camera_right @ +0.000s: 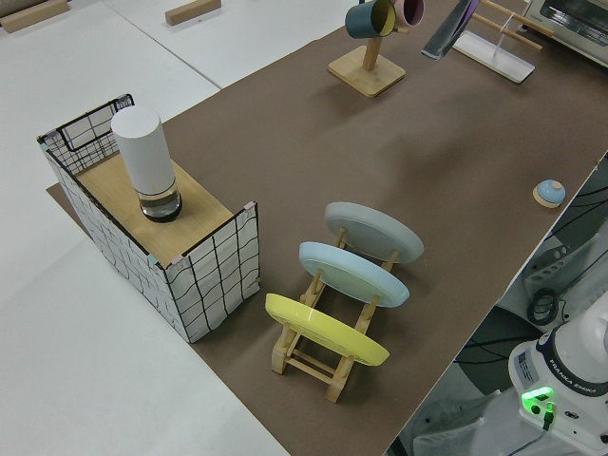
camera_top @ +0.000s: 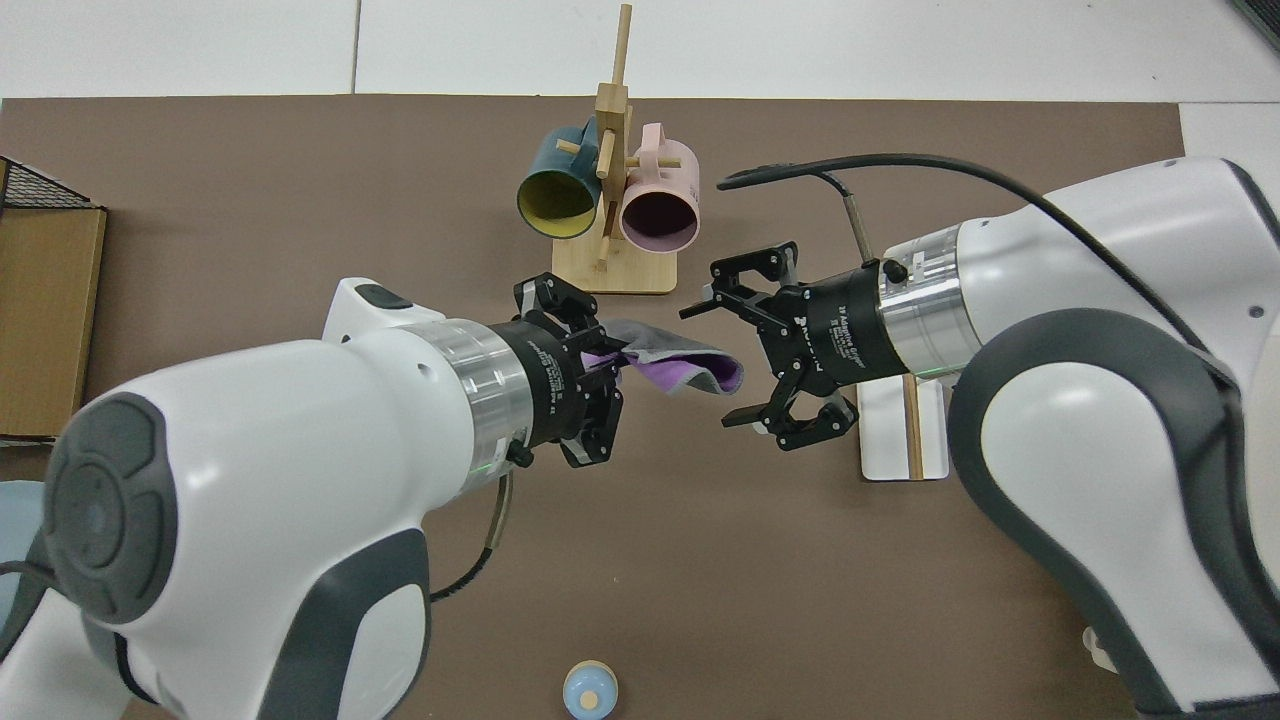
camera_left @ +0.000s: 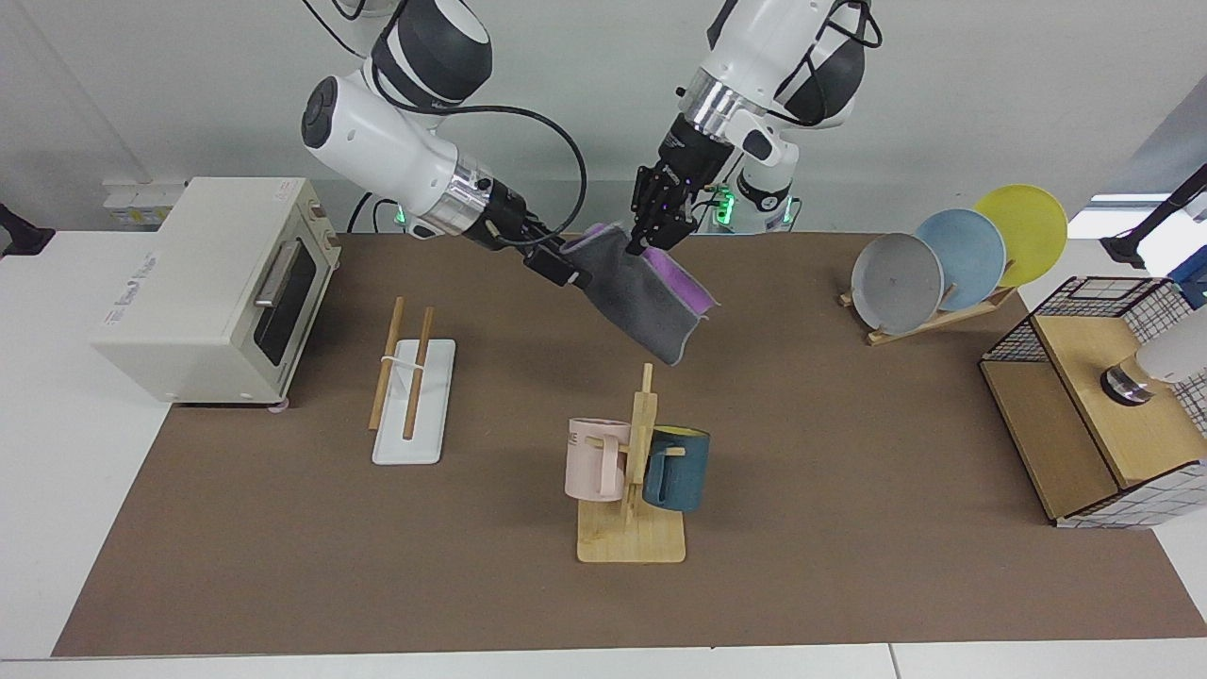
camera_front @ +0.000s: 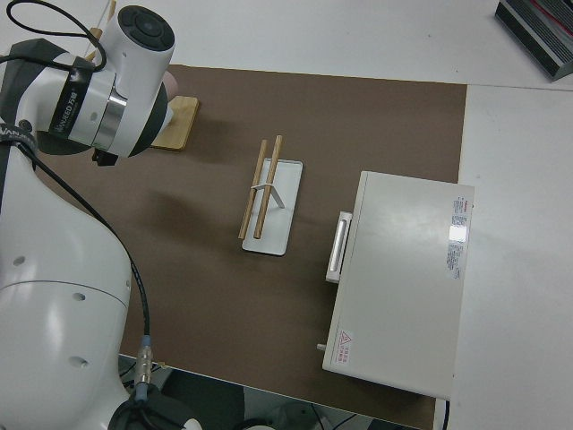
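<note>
My left gripper [camera_top: 606,360] is shut on a grey and purple cloth [camera_left: 634,300], which hangs from it over the brown table [camera_left: 792,566]. In the top view my right gripper [camera_top: 702,366] stands open just to the right of the cloth, its fingers spread toward it; in the left view one of that gripper's tips shows in front of the cloth's edge. A wooden mug stand [camera_left: 631,532] holds a pink mug [camera_top: 660,204] and a teal mug [camera_top: 558,192], behind the grippers in the top view.
A white rack with wooden bars [camera_front: 285,206], an appliance [camera_front: 403,269], a plate rack with three plates [camera_right: 328,332], a wire basket [camera_right: 190,228] and a small blue round object [camera_top: 589,690] surround the clear middle of the table.
</note>
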